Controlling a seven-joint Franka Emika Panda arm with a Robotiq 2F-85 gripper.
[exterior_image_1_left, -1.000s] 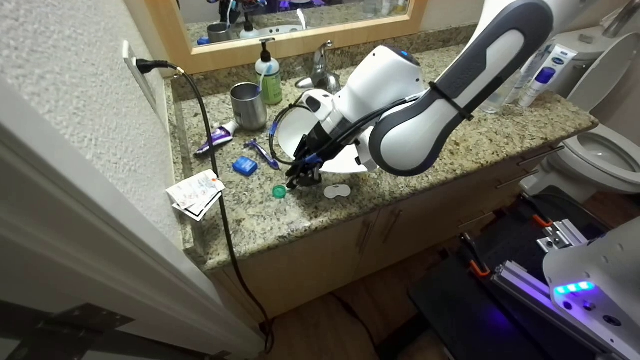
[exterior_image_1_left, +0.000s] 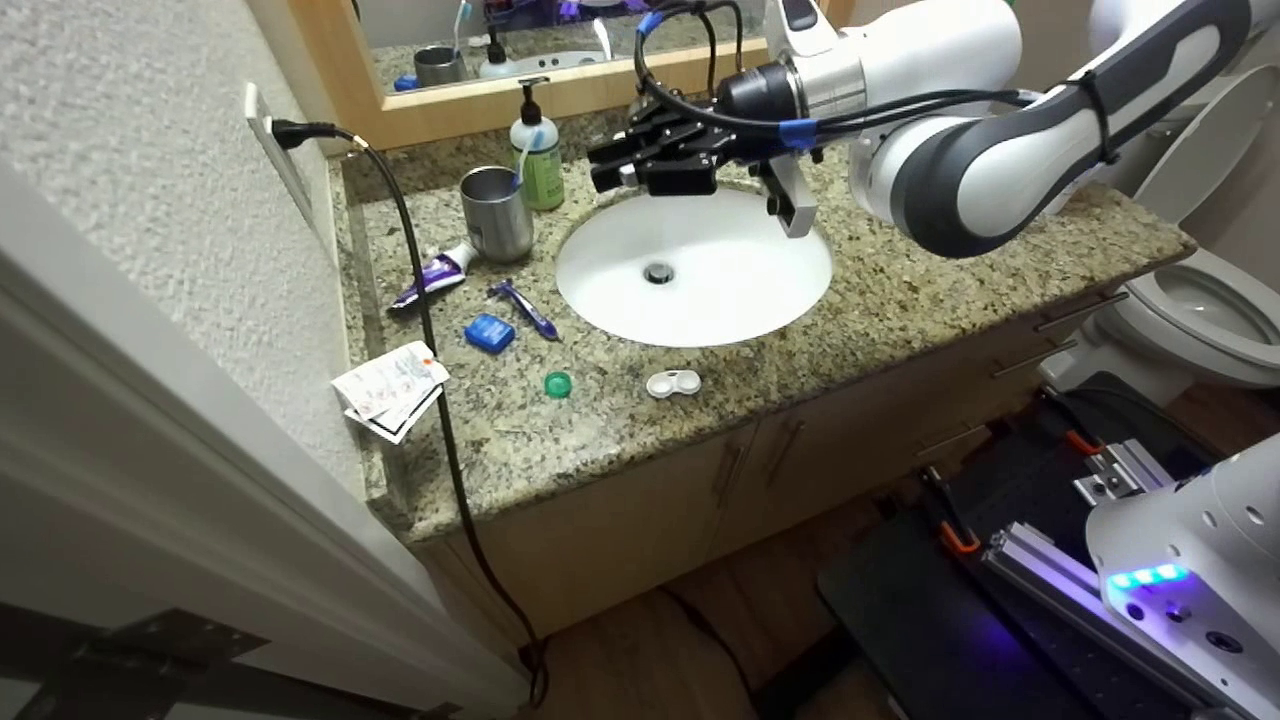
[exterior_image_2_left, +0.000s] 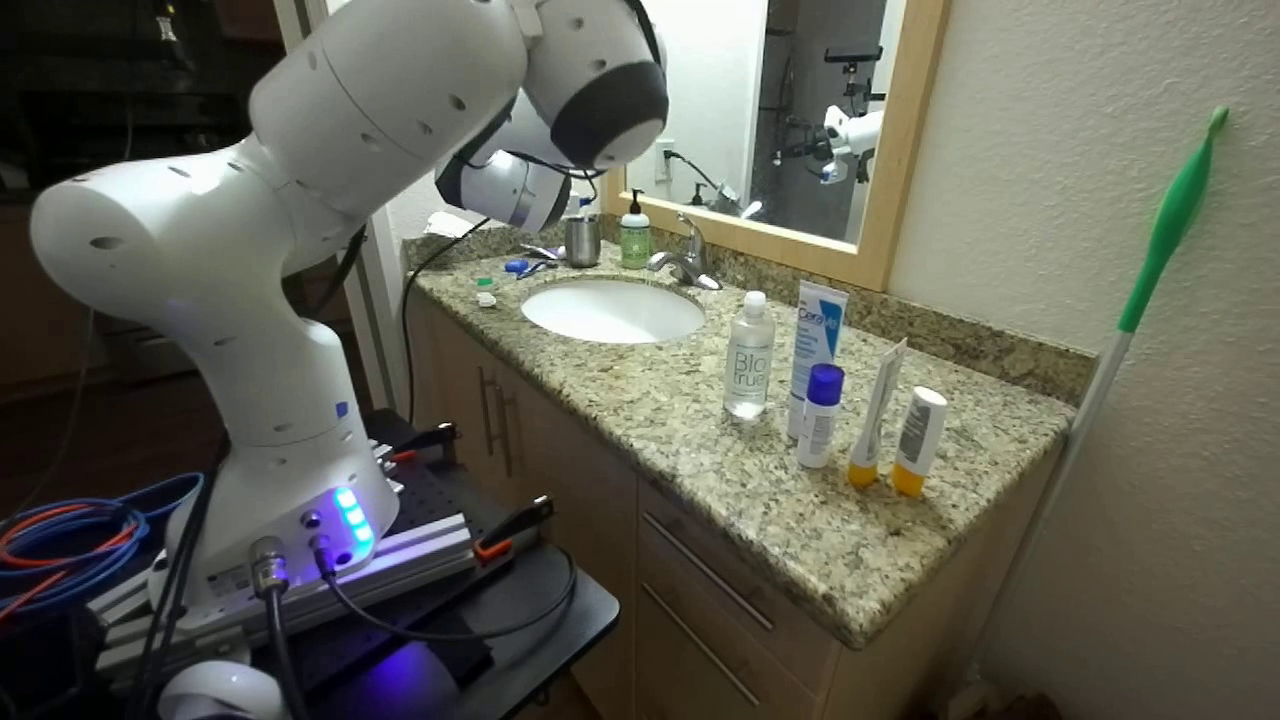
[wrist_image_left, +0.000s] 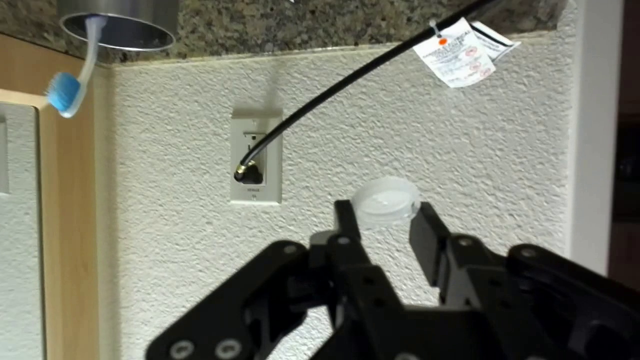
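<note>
In the wrist view my gripper is shut on a small round whitish cap (wrist_image_left: 387, 198), one finger at each side of it. Exterior view 1 has the gripper (exterior_image_1_left: 615, 172) raised above the far left part of the sink. A white two-well contact lens case (exterior_image_1_left: 673, 383) lies on the counter near the front edge. To its left sits a round green cap (exterior_image_1_left: 558, 384), apart from it. The gripper itself is hidden behind the arm in exterior view 2.
Left of the sink (exterior_image_1_left: 750, 314) stand a metal cup (exterior_image_1_left: 498, 216) with a toothbrush and a soap bottle (exterior_image_1_left: 540, 162). Toothpaste (exterior_image_1_left: 434, 274), a razor (exterior_image_1_left: 524, 310) and a blue floss box (exterior_image_1_left: 489, 332) lie nearby. A black cord (exterior_image_1_left: 422, 278) hangs across the counter. Several bottles stand at the right end.
My gripper has risen from beside the green cap to above the sink, tilting up toward level. The green cap and lens case appear in the same places.
</note>
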